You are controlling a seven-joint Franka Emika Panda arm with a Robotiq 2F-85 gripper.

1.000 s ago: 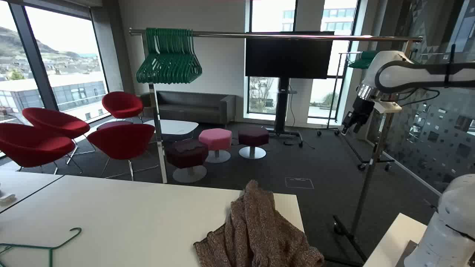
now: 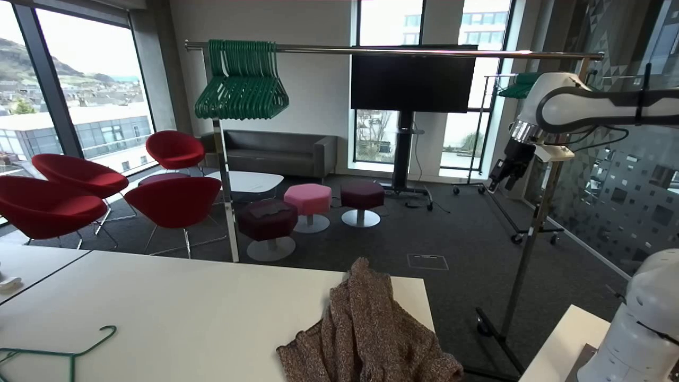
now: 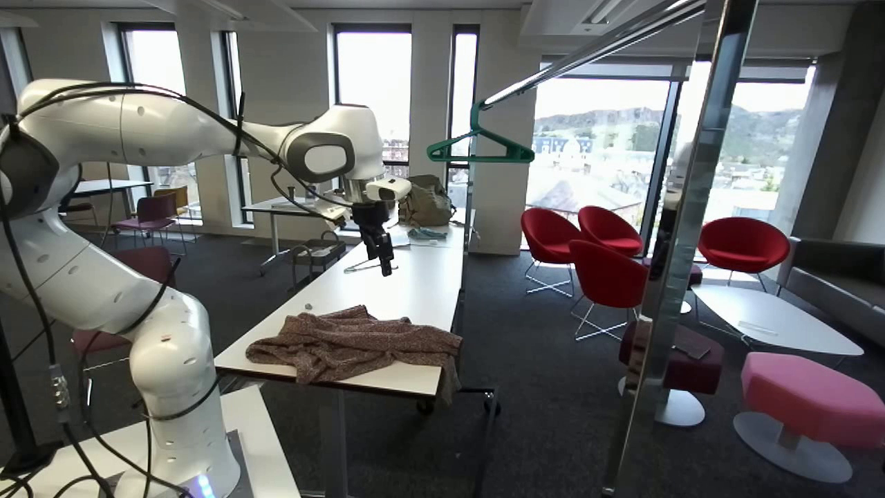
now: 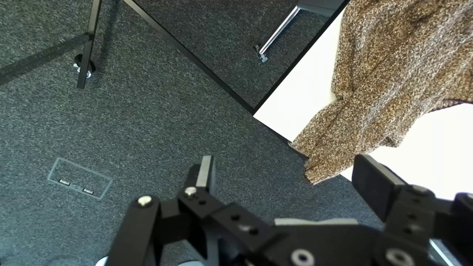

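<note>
A brown knitted garment [image 2: 372, 324] lies crumpled on the white table's near end, part of it hanging over the edge in the second exterior view [image 3: 352, 344]. From above, the wrist view shows the garment [image 4: 390, 75] running to the table's corner and past its edge. My gripper [image 2: 500, 184] is open and high in the air, clear of the cloth; between its fingers there is only a gap with floor and cloth well below. One green hanger [image 2: 71, 353] lies flat on the table at the lower left.
Several green hangers [image 2: 242, 83] hang bunched at one end of a metal rail [image 2: 382, 50]. The rail's upright [image 2: 528, 254] stands near my arm. Much of the white table [image 2: 191, 299] is bare. Red chairs [image 2: 175, 197] and stools stand beyond.
</note>
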